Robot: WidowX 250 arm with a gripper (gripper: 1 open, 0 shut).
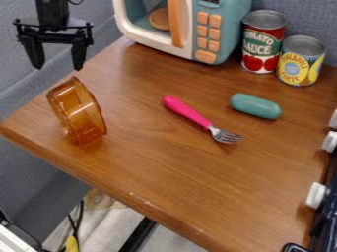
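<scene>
A black gripper hangs open at the upper left, beyond the table's back-left edge, with nothing between its fingers. An amber transparent round dish stands on its side at the left of the wooden table. A pink-handled fork lies in the middle, and a teal oblong object lies to its right.
A toy microwave stands at the back. A tomato can and a yellow can are at the back right. A dark appliance with white knobs lines the right edge. The front middle is clear.
</scene>
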